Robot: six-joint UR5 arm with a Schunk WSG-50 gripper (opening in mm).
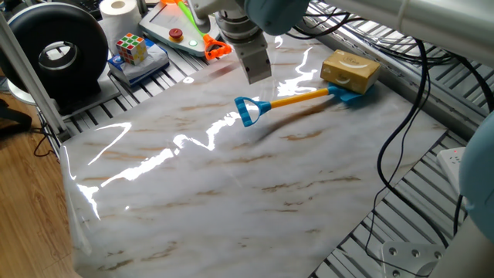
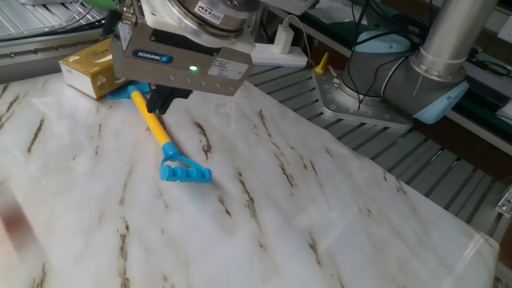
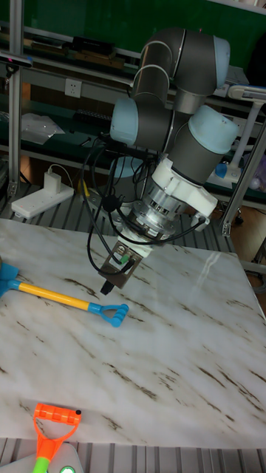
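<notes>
A toy shovel with a blue handle, yellow shaft [image 1: 299,98] and blue blade lies on the marbled sheet; in the second exterior view its blue grip [image 2: 186,173] points toward the camera. A yellow-brown box [image 1: 350,71] rests at the blade end, partly covering the blade. My gripper [image 2: 168,100] hangs near the shovel, its dark fingers overlapping the shaft in the second exterior view. From the third exterior view, the gripper [image 3: 106,288] stands above the sheet, apart from the shovel's grip [image 3: 116,315]. Whether its fingers are open or shut does not show clearly.
An orange-handled toy [image 3: 57,417] lies off the sheet's edge. A Rubik's cube [image 1: 131,48] tops a blue-white pack beside a paper roll [image 1: 120,15] and a large black ring [image 1: 54,52]. Black cables [image 1: 423,85] hang at the right. Most of the marbled sheet [image 1: 208,208] is bare.
</notes>
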